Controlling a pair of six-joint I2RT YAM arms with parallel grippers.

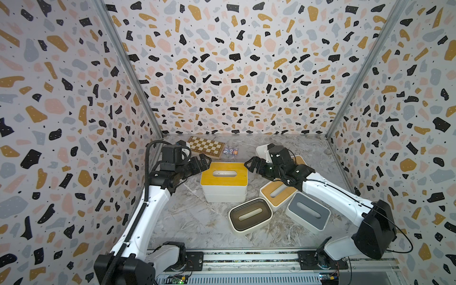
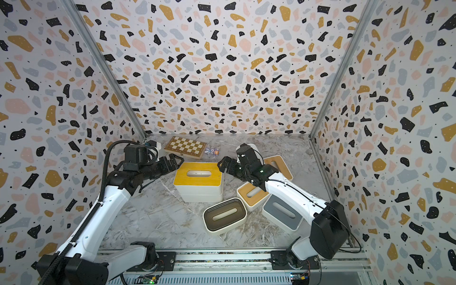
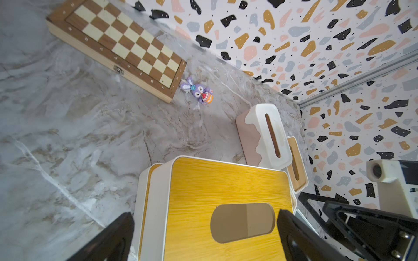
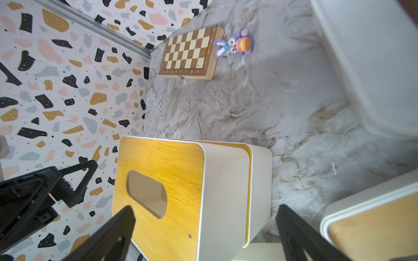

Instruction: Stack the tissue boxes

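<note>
Two yellow-topped white tissue boxes (image 1: 224,182) are stacked in the middle of the table, the upper one's slot facing up. My open left gripper (image 1: 201,163) hangs just above their left end, my open right gripper (image 1: 254,165) just off the right end, both empty. Around them lie a brown-topped box (image 1: 249,209), a grey-topped box (image 1: 313,219), an orange-topped box (image 1: 266,190), another tan-topped box (image 2: 280,166) behind it, and a white-topped pink box (image 3: 252,134) at the back, partly hidden by my right arm in the top views.
A wooden chessboard (image 2: 185,144) and a small purple rabbit toy (image 4: 233,45) lie along the back. Bare marble shows at the front left and back right. Patterned walls enclose the sides and back.
</note>
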